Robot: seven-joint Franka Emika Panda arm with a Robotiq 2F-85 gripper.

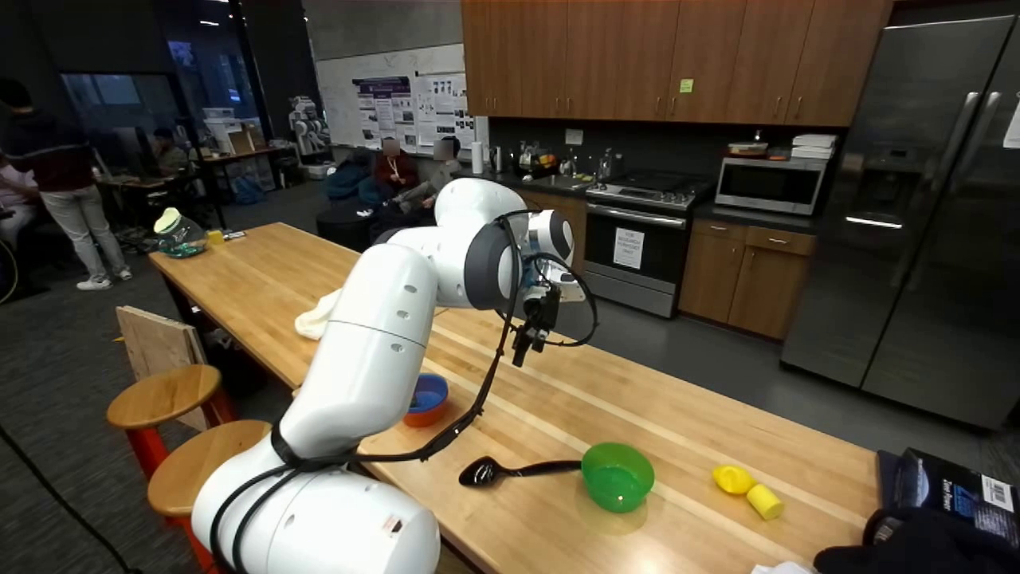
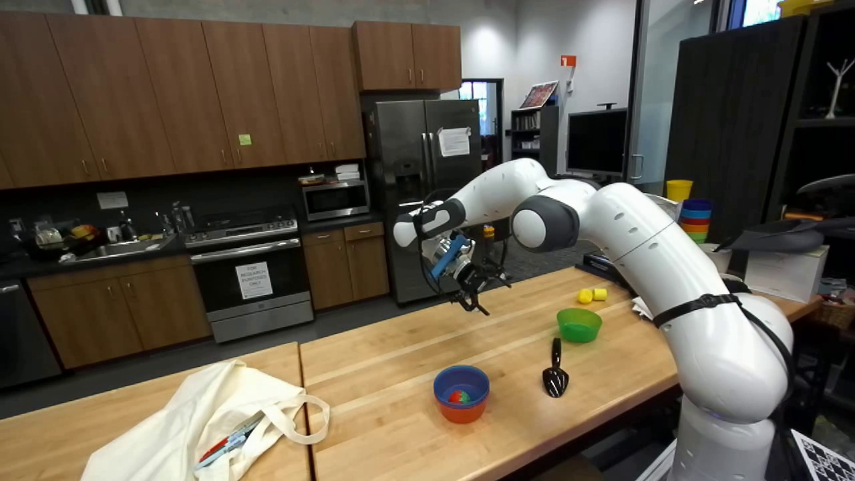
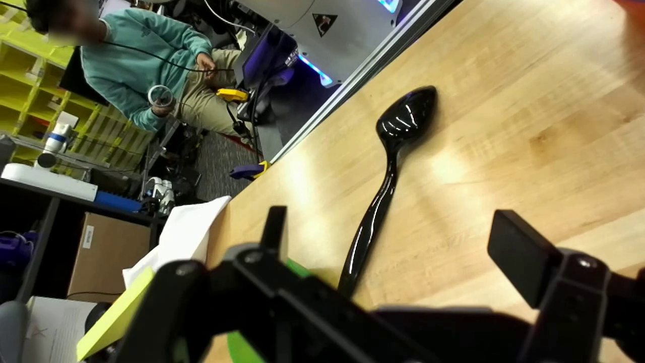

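My gripper hangs above the far side of the wooden table, its fingers wide apart and empty. In the wrist view its dark fingers frame a black spoon that lies well beyond them on the tabletop. The spoon's handle end points toward a green bowl, mostly hidden behind the gripper in the wrist view. A blue bowl is nested in an orange-red bowl, with something red and green inside. Two yellow items, a rounded one and a cylinder, lie together farther right.
A cream cloth bag with pens covers part of the adjoining table. Boxes and dark cloth crowd the table's right end. The tabletop between bag and gripper is clear.
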